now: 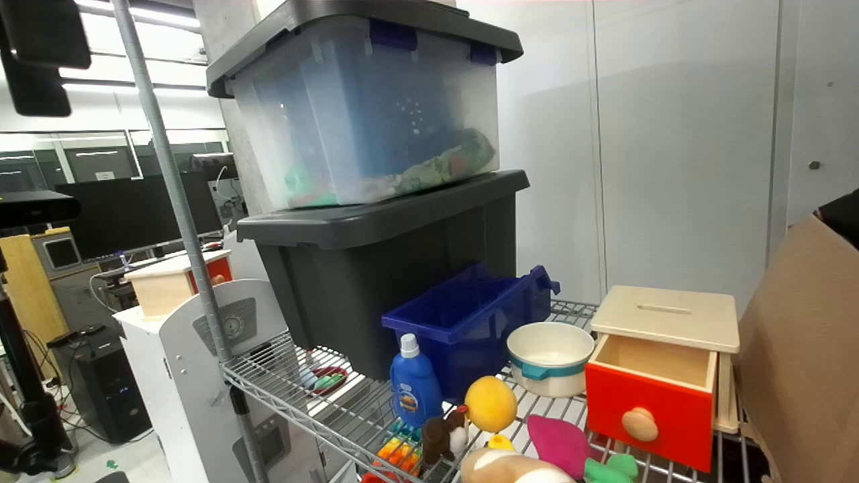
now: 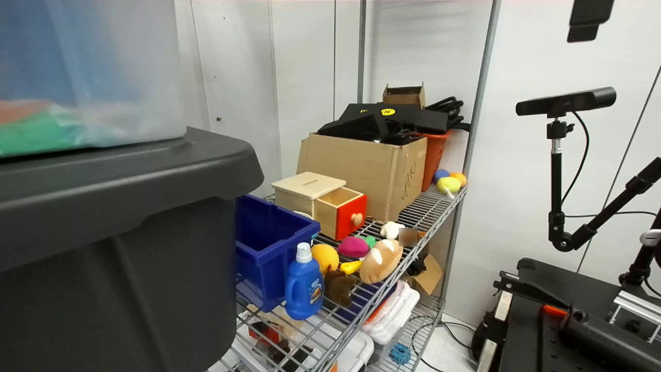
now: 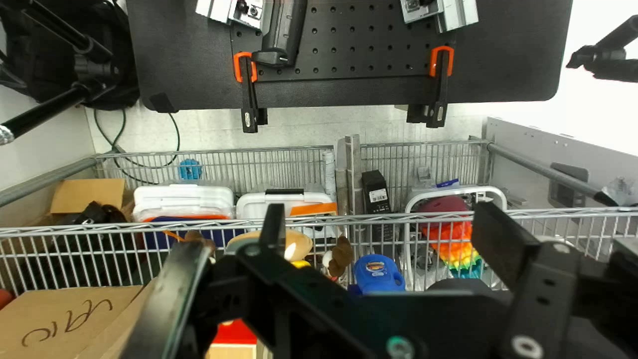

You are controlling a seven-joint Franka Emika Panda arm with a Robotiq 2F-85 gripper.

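Note:
All three views show part of my gripper; its two dark fingers stand far apart with nothing between them, above the wire shelf's front. On that shelf, in exterior view 1, a small wooden box has its red-fronted drawer (image 1: 650, 410) pulled out, empty as far as shows. A cream pot (image 1: 551, 346) with a teal band sits left of it, beside a dark blue bin (image 1: 475, 322). Further forward are a blue detergent bottle (image 1: 415, 388), a yellow-orange ball (image 1: 490, 404), a magenta toy (image 1: 558, 444) and a tan bread-like toy (image 2: 380, 261).
Stacked storage tubs (image 1: 386, 282) block one side of the shelf, and a cardboard box (image 2: 353, 173) stands at the other. The shelf's wire front edge (image 3: 311, 221) crosses the wrist view. A black perforated platform (image 3: 353, 48) lies across an open floor gap.

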